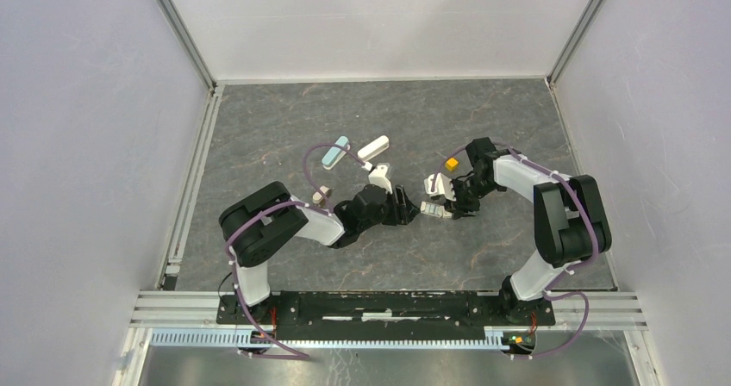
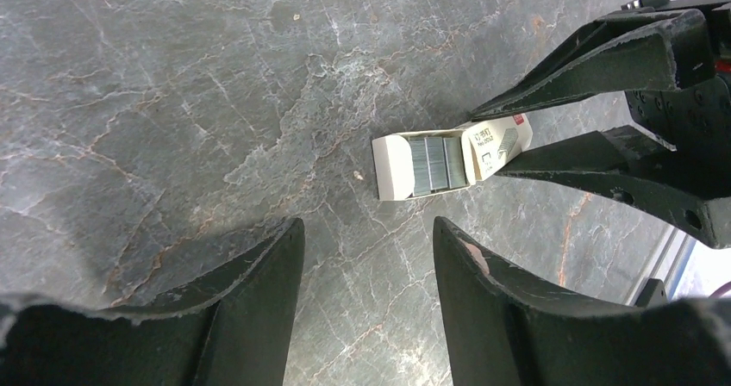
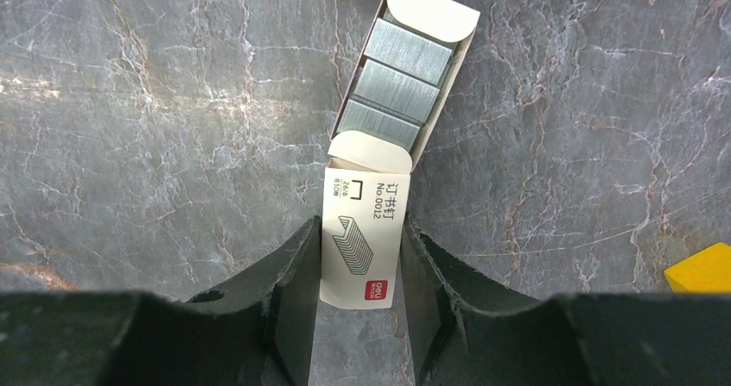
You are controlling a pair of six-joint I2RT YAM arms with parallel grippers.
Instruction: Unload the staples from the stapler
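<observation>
My right gripper is shut on the printed white sleeve of a small staple box, one finger on each side. The box's tray sticks out of the sleeve at a slight angle, and several grey staple blocks show inside it. In the left wrist view, my left gripper is open with only tabletop between its fingers; the tray's white end flap lies just past its fingertips. From above, the left gripper is just left of the box. I cannot tell which thing at the back is the stapler.
Behind the left gripper lie a light-blue object and a white, elongated one. A small beige piece is close to the left arm, and a yellow block sits behind the box. The table's front middle is clear.
</observation>
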